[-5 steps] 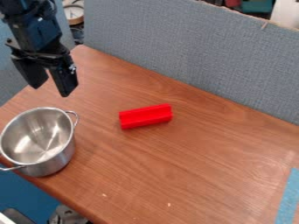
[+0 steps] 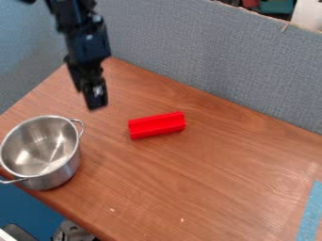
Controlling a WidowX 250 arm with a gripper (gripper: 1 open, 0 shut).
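My gripper (image 2: 90,92) hangs in the upper left of the camera view, above the wooden table and blurred at its fingers; nothing shows between them. Below it to the left stands a steel pot (image 2: 41,151) with two handles. A red block (image 2: 156,125) lies on the table to the right of the gripper.
A grey padded wall (image 2: 214,56) runs along the back of the table (image 2: 214,188). The right and front of the table are clear. A blue strip (image 2: 308,212) lies at the right edge.
My gripper has moved right from the left edge, toward the red block's side. The pot and red block have not moved.
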